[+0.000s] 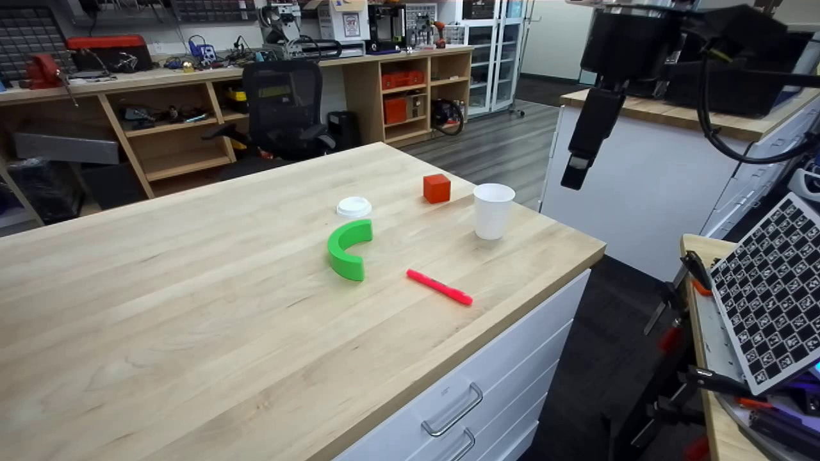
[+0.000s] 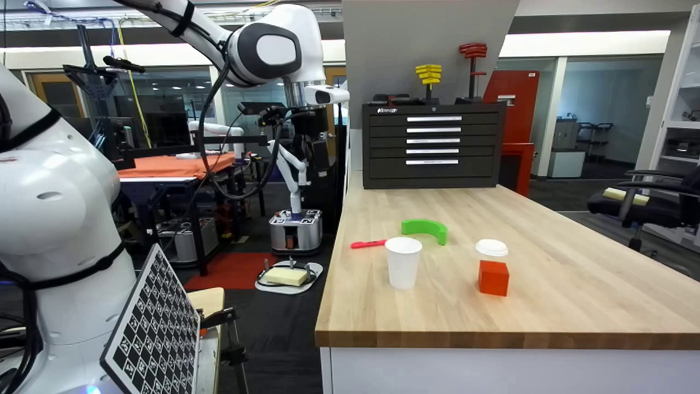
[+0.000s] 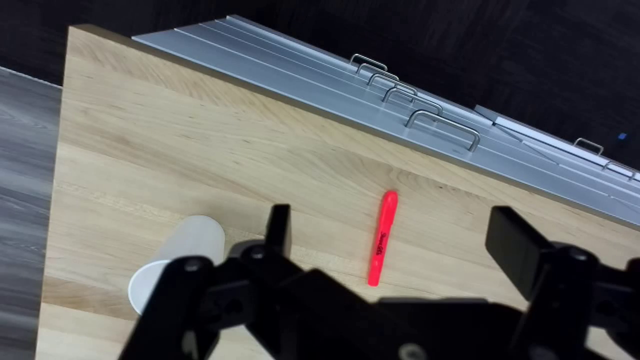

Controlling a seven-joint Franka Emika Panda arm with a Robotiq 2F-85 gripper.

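Note:
My gripper is open, its two dark fingers wide apart with nothing held. It hangs high, off the tabletop's near corner in exterior view 1. On the wooden table lie a red marker, a green half-ring lying flat, a white lid and a red-orange cube. A white cup stands upright with its mouth up, near the corner. From the wrist, the marker appears between the fingers but far below, while the cup is partly covered by the left finger.
A black tool chest stands at the table's far end. White drawers with metal handles run below the table edge. A patterned board leans near the robot's base. Much of the tabletop is bare.

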